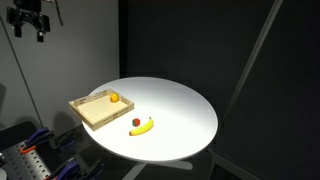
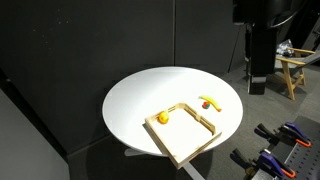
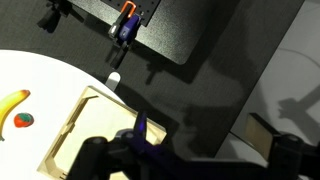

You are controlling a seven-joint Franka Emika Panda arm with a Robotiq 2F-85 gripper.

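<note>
My gripper (image 1: 29, 34) hangs high at the upper left in exterior view 1, well away from the table. In the wrist view its fingers stand wide apart on either side, open, with only dark floor visible between them. A shallow wooden tray (image 1: 88, 103) sits at the table's edge and has an orange (image 1: 114, 98) in its corner. Outside the tray, a yellow banana (image 1: 142, 127) lies on the white tabletop beside a small red fruit (image 1: 136, 122). Banana (image 3: 13, 103) and red fruit (image 3: 23, 120) also show at the left of the wrist view; the orange is out of sight there.
The round white table (image 1: 180, 100) is bare over its far and right parts. Near the arm's base stands a dark perforated mount (image 3: 160, 25) with tools at its edge. A wooden chair (image 2: 291, 72) is at the right in exterior view 2.
</note>
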